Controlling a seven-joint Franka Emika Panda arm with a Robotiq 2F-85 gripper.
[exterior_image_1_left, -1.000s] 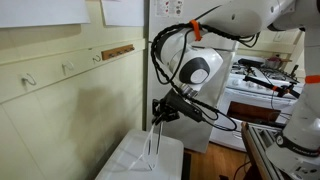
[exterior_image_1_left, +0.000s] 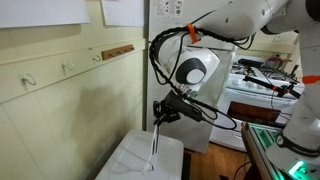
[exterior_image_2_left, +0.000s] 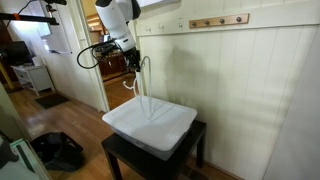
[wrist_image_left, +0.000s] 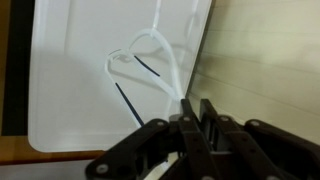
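My gripper is shut on a thin white looped thing (wrist_image_left: 176, 70), which looks like a plastic hanger. In the wrist view it curves away from the fingertips and bends back, with dark thin strips beside it. Exterior view 1 shows the gripper (exterior_image_1_left: 160, 117) above the white lid, the white hanger (exterior_image_1_left: 154, 145) dangling below it. From the other side, the hanger (exterior_image_2_left: 149, 80) hangs upright over the white lid (exterior_image_2_left: 150, 118). Whether its lower end touches the lid, I cannot tell.
The lid covers a bin on a black table (exterior_image_2_left: 125, 153) against the panelled wall. Wall hooks (exterior_image_1_left: 68, 66) and a wooden hook rail (exterior_image_1_left: 117, 51) are mounted higher up. A stove (exterior_image_1_left: 262, 82) stands behind the arm; a black basket (exterior_image_2_left: 58, 152) is on the floor.
The white hanger has turned, its two strands showing apart a second ago and now nearly in line. The arm has barely moved.
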